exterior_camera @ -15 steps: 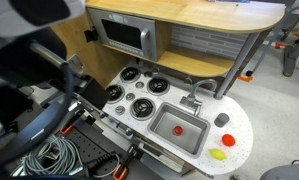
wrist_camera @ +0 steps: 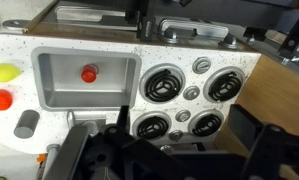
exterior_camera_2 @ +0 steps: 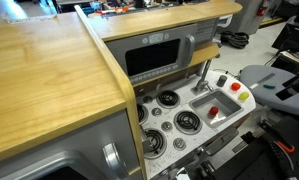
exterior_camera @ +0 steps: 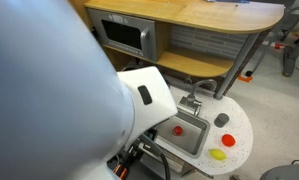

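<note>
Spread below the wrist camera is a toy kitchen top. My gripper shows as dark fingers at the lower edge, wide apart, with burners visible in the gap and nothing held. A small red item (wrist_camera: 89, 73) lies inside the grey sink (wrist_camera: 59, 97), left of the gripper. Beside the sink are a yellow lemon-like item (wrist_camera: 4, 72), a red round item (wrist_camera: 0, 99) and a dark grey cup (wrist_camera: 27, 124). In exterior view 1 the white arm (exterior_camera: 79, 100) hides the stove and the gripper.
Several coil burners (wrist_camera: 164, 84) and knobs sit right of the sink. A faucet (exterior_camera: 196, 92) rises behind the basin. The microwave (exterior_camera_2: 157, 57) and a wooden shelf (exterior_camera_2: 169, 20) stand above the back of the counter. White counter is bare around the small items.
The white arm has swung right and in toward the kitchen in exterior view 1. It now covers the burners that showed before. The counter items and the red item in the sink have stayed put.
</note>
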